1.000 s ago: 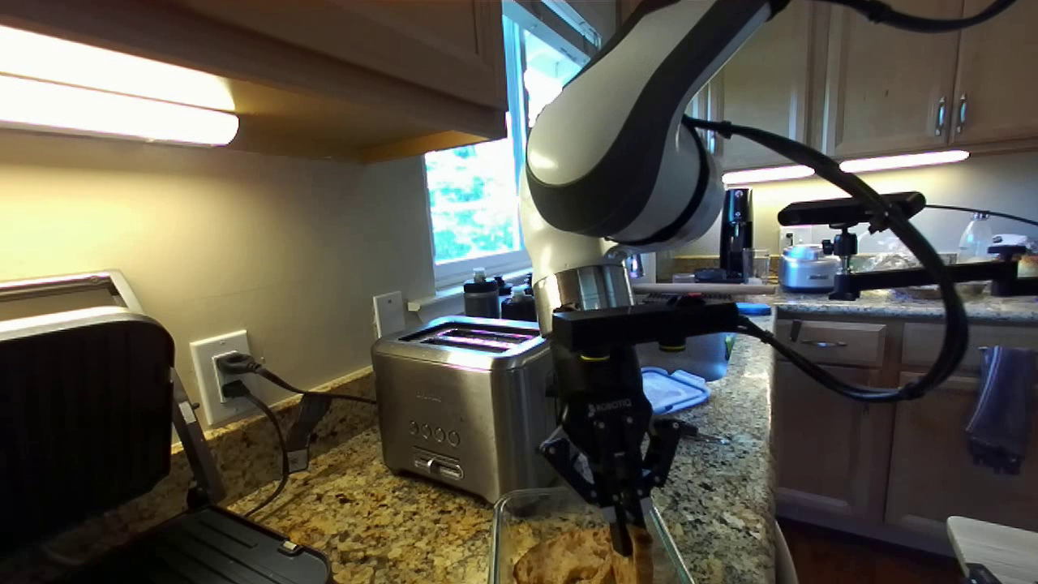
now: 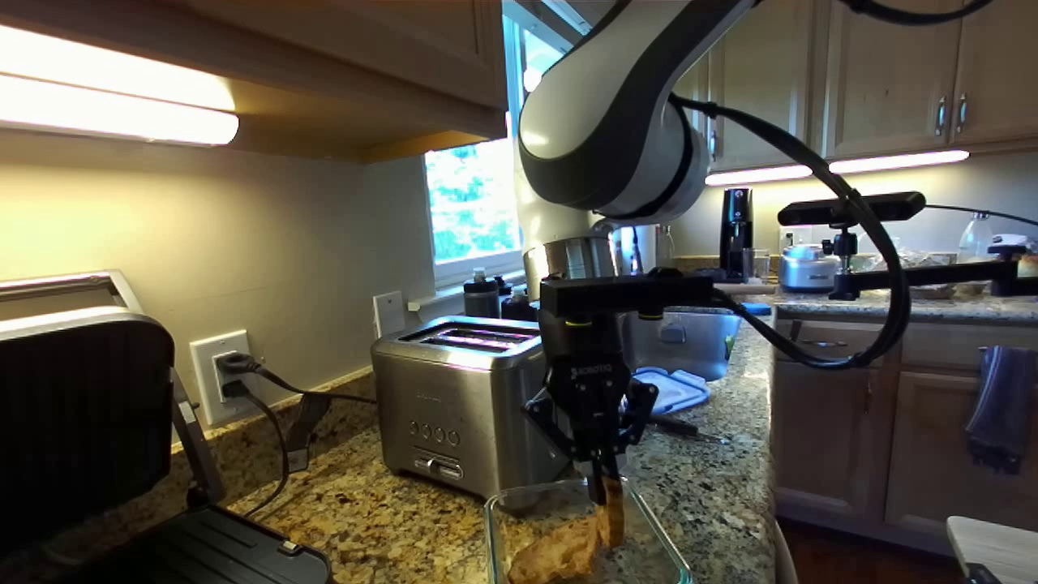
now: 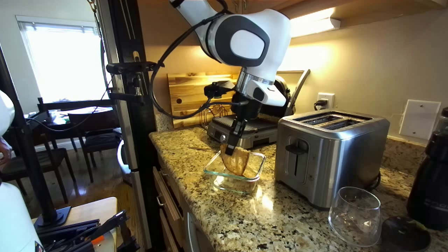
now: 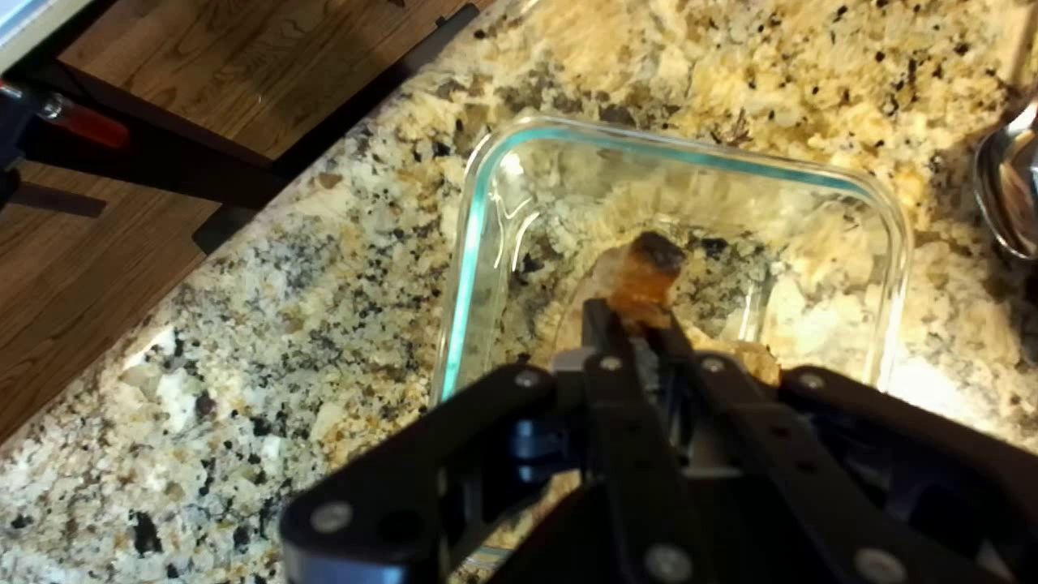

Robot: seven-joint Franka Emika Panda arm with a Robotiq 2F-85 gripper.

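My gripper point(image 2: 601, 488) points down over a clear glass dish point(image 2: 659, 526) on the counter, its fingers shut on a browned slice of bread point(image 2: 612, 511). In exterior view 2 the slice point(image 3: 237, 162) stands tilted on edge, its lower part inside the dish point(image 3: 257, 176). Tan bread point(image 2: 556, 553) also shows low in the dish; I cannot tell whether it is a separate piece. From the wrist, the dark crust point(image 4: 644, 277) sticks out beyond the fingertips of the gripper, within the dish's rim point(image 4: 681, 151). The fingers hide much of the bread.
A steel toaster point(image 2: 457, 409) stands close beside the dish. An open contact grill point(image 3: 247, 130) sits behind it in exterior view 2. A drinking glass point(image 3: 355, 216) stands near the toaster. The counter edge point(image 4: 321, 165) is on the dish's other side.
In exterior view 1 my gripper has risen and moved a little left, the gripped bread with it. The dish sits slightly further left than before.
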